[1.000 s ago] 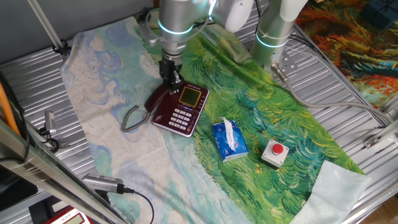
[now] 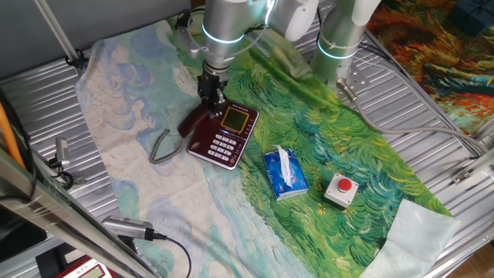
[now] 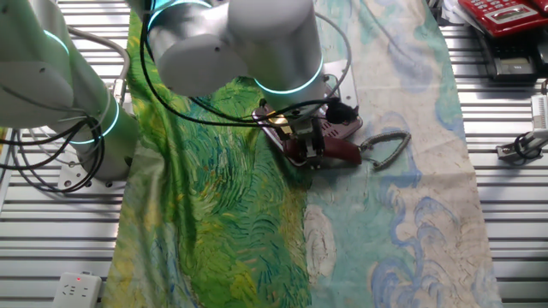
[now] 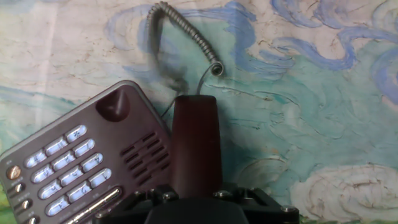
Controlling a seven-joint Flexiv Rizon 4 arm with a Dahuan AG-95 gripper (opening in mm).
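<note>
A dark red desk telephone (image 2: pixel 224 137) with a grey screen and pale keys lies on the painted cloth. Its handset (image 4: pixel 196 137) runs along the left side of the phone in exterior view 1, off its cradle; the bare earpiece hollow shows in the wrist view. My gripper is shut on the handset, with dark fingers on both sides of it. A coiled grey cord (image 4: pixel 186 28) loops from the handset's free end. In exterior view 2 the arm covers much of the phone, while the handset (image 3: pixel 341 151) sticks out beside the gripper (image 3: pixel 308 152).
A blue tissue pack (image 2: pixel 285 174) and a white box with a red button (image 2: pixel 343 185) stand right of the phone. A pale cloth (image 2: pixel 413 238) lies at the front right. The cloth left of the phone is clear, apart from the cord.
The gripper has shifted only slightly. The tissue pack and button box are unchanged.
</note>
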